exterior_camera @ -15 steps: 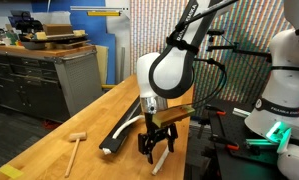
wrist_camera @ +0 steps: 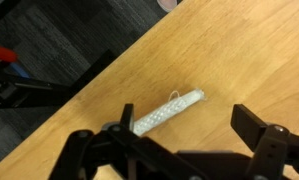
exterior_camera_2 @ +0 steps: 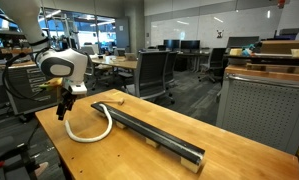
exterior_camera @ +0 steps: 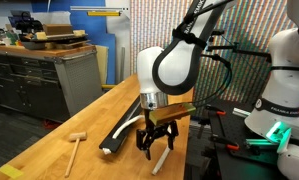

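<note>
A white braided rope (exterior_camera_2: 104, 132) lies in a curve on the wooden table. In the wrist view one frayed rope end (wrist_camera: 174, 109) shows between the spread fingers, running down behind the gripper. My gripper is open above it, holding nothing. From the first exterior view, the gripper (exterior_camera: 157, 142) hangs just over the tabletop near the front edge, with a piece of the rope (exterior_camera: 161, 161) below it. The arm hides the middle of the rope there.
A long black rail (exterior_camera_2: 149, 128) lies along the table beside the rope. A wooden-handled mallet (exterior_camera: 76, 137) rests beyond it. The table's edge borders dark floor (wrist_camera: 74, 35) close to the gripper. Much of the tabletop (exterior_camera_2: 209, 120) is clear.
The arm and gripper have risen slightly over the rope. The fingers remain open, and the rope and other things lie as before.
</note>
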